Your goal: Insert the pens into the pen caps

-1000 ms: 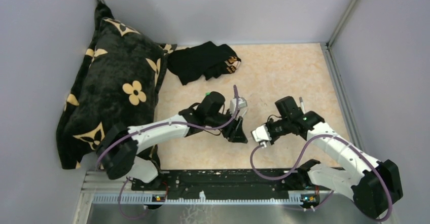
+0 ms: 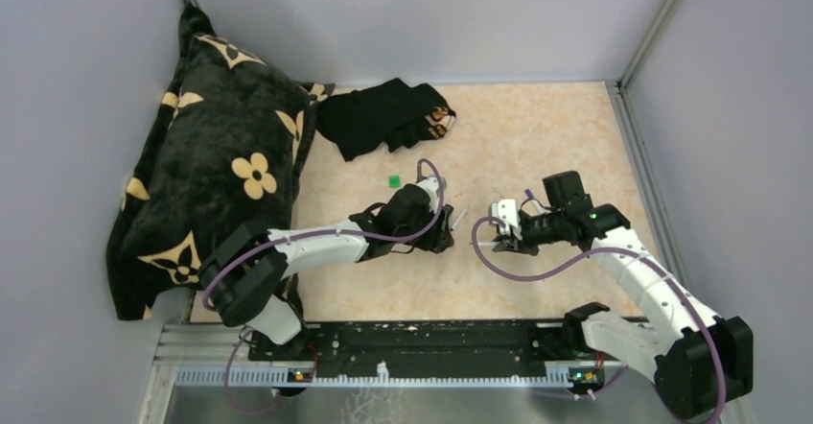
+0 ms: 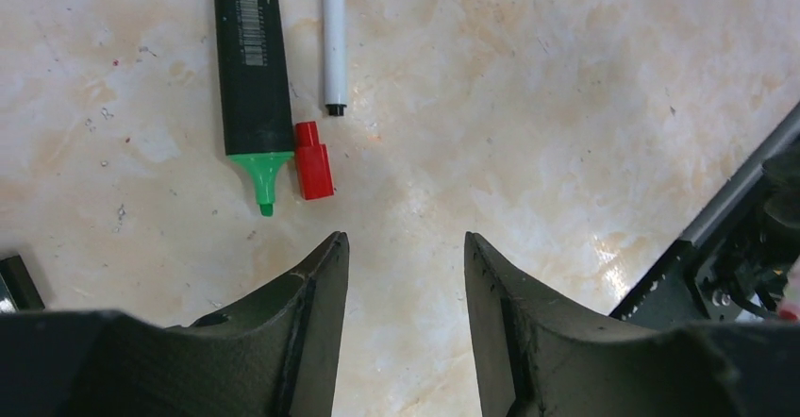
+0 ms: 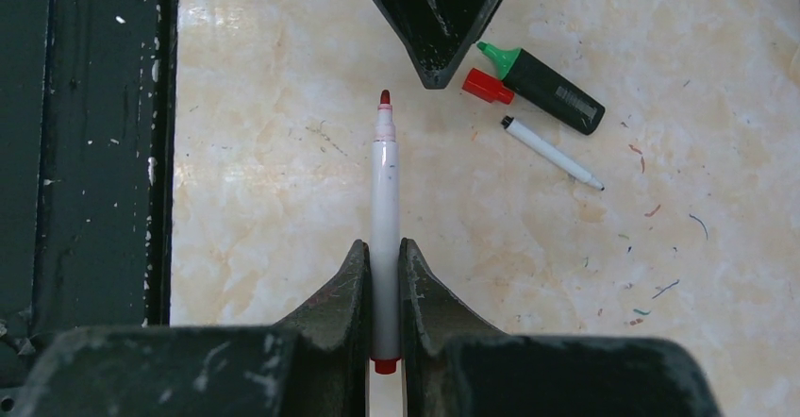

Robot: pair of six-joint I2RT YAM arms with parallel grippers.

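A white pen with a bare red tip (image 4: pixel 384 181) is held in my right gripper, its tip pointing away from the fingers. The red cap (image 3: pixel 314 167) lies on the table, touching or nearly touching the black highlighter (image 3: pixel 255 68), whose green tip is bare. Beside them lies a thin white pen (image 3: pixel 335 40) with a black end. Over the table near these things, my left gripper has its fingers apart and nothing between them. In the top view the left hand (image 2: pixel 441 237) covers the red cap and highlighter.
A small green piece (image 2: pixel 394 181) lies behind the left arm, and a black cloth (image 2: pixel 383 117) at the back. The dark patterned cushion (image 2: pixel 220 165) fills the left side. Back right of the table is clear.
The left hand drew back leftward. The right arm has shifted slightly right and away from the left hand.
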